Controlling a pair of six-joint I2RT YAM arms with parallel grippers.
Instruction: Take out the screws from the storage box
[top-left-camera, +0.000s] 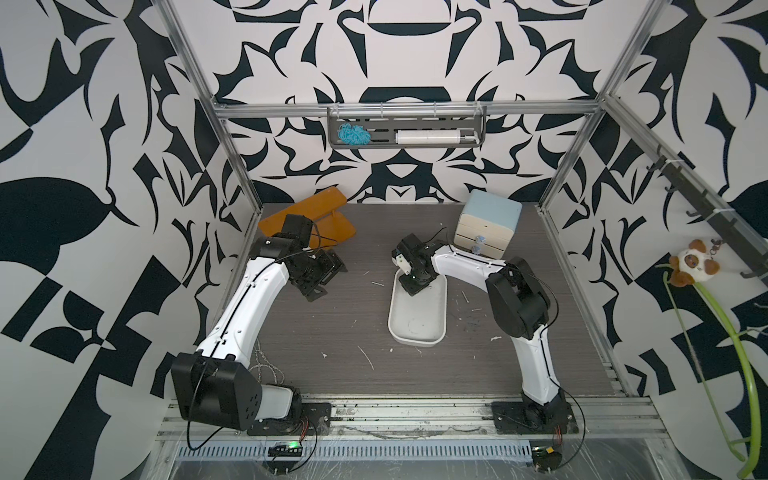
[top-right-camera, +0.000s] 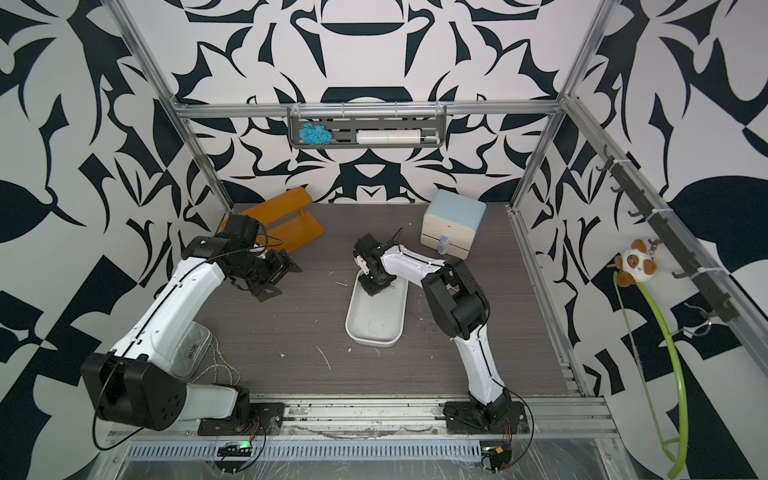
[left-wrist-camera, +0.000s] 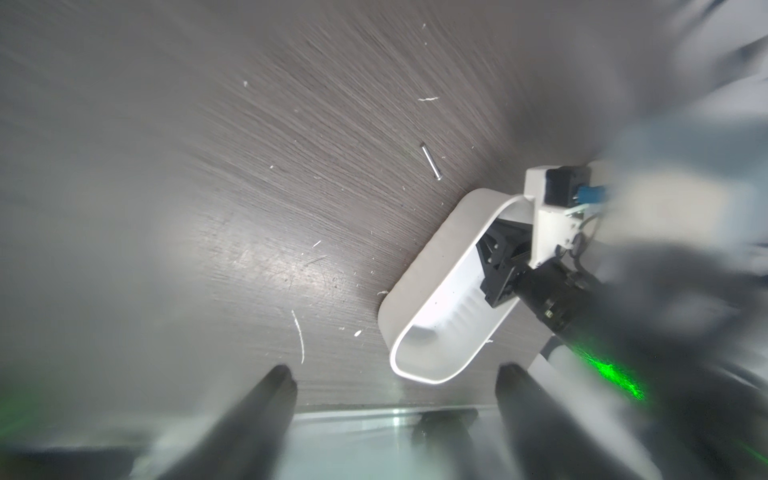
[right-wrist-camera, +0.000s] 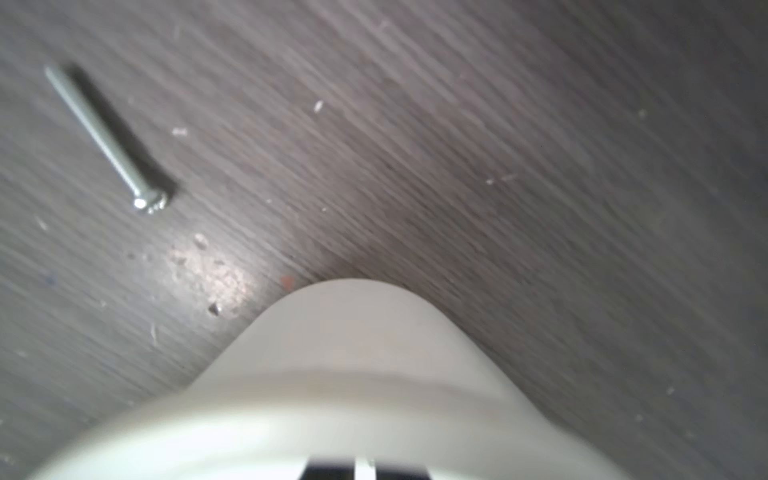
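Observation:
A white open box (top-left-camera: 418, 342) stands on the dark table. My right gripper (top-left-camera: 410, 289) reaches down into its far end; in the right wrist view the gripper barely shows behind the rim, a narrow light gap between its fingers. Whether a screw is held there is unclear. One silver screw lies on the table outside the box; the left wrist view also has a screw (left-wrist-camera: 430, 161) beside the box's far end. My left gripper hangs well left of the box, fingers wide apart and empty.
Thin pieces (top-left-camera: 465, 297) lie right of the box. A pale drawer unit with a blue top (top-left-camera: 492, 209) stands at the back right, an orange case (top-left-camera: 308, 209) at the back left. Free table lies between the left arm and the box.

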